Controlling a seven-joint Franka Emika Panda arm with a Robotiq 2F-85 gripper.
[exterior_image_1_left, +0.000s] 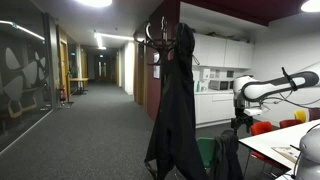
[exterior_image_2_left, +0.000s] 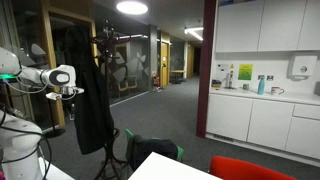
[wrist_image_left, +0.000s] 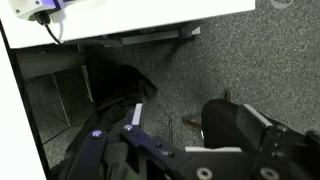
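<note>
A black coat (exterior_image_1_left: 175, 110) hangs from a dark coat stand (exterior_image_1_left: 165, 42) in exterior view 1. The same coat (exterior_image_2_left: 92, 95) hangs at the left in exterior view 2, close beside the arm. My gripper (exterior_image_1_left: 240, 120) points down from the arm at the right of exterior view 1, around the table's edge. Along the bottom of the wrist view, the gripper stands open, its fingers well apart over grey carpet. Nothing shows between them.
A white table (exterior_image_1_left: 275, 142) lies by the arm; its edge (wrist_image_left: 150, 22) crosses the top of the wrist view. Red chairs (exterior_image_1_left: 261, 128) and a green chair with a dark jacket over it stand around. White cabinets (exterior_image_2_left: 252, 118) line the wall; the corridor floor is clear.
</note>
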